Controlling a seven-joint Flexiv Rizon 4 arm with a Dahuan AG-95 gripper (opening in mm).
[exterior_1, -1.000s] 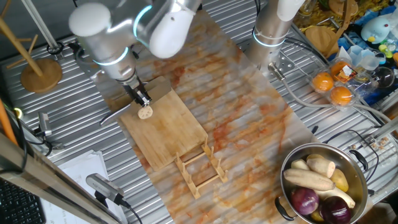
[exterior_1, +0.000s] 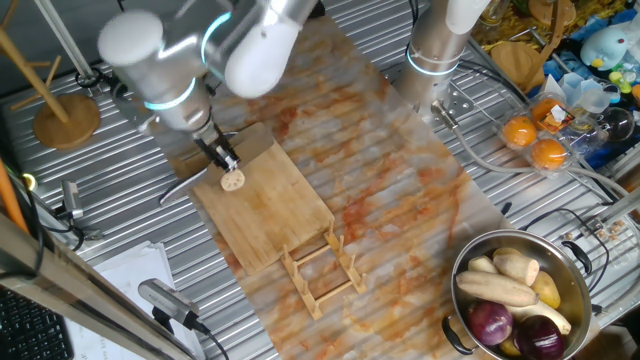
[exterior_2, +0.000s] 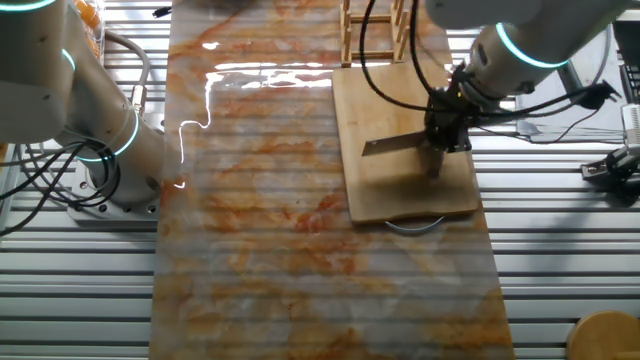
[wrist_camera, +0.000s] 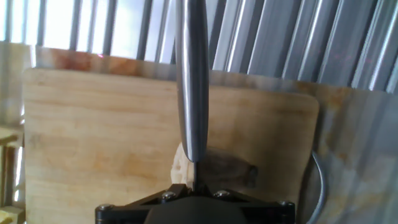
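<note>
My gripper (exterior_1: 228, 163) is shut on a knife above the cutting board (exterior_1: 265, 205). In the wrist view the knife's silver handle (wrist_camera: 193, 81) reaches up and away from me, past the board's edge. The flat blade (exterior_2: 393, 144) shows in exterior view 2, pointing left from the gripper. Close below the gripper lies a lotus root with a pale, holed cut face (exterior_1: 232, 181). Its shaded brown body (wrist_camera: 230, 169) shows beside the handle in the wrist view. Whether the blade is inside the root cannot be made out, since the gripper covers the contact.
A small wooden rack (exterior_1: 323, 277) stands against the board's end. The steel pot (exterior_1: 568, 292) of vegetables is far off to the right. My own arm (exterior_1: 435, 60) rises at the table's back. Much of the marbled surface (exterior_1: 385, 200) is clear.
The arm has swung slightly left since about a second ago. The lotus root's cut face has barely moved.
</note>
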